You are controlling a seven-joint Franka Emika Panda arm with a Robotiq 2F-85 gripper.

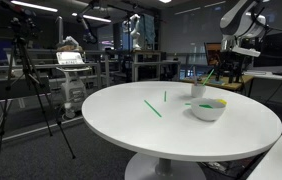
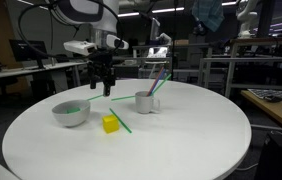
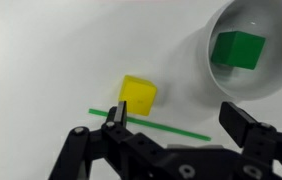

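In the wrist view my gripper is open, its black fingers well apart and nothing held between them. A yellow block [image 3: 138,95] lies on the white table near the left finger. Beside it a thin green stick [image 3: 166,128] runs across the gap between the fingers. A light bowl [image 3: 216,72] at the upper right holds a green block [image 3: 238,50]. From the second exterior view, my gripper [image 2: 99,90] hangs above the table, behind the bowl [image 2: 72,119] and the yellow block [image 2: 110,124].
A light mug [image 2: 144,104] with several coloured sticks [image 2: 158,84] in it stands right of the yellow block. More green sticks [image 1: 153,109] lie on the round table [image 1: 116,115]. Much of the tabletop away from the bowl and mug is bare.
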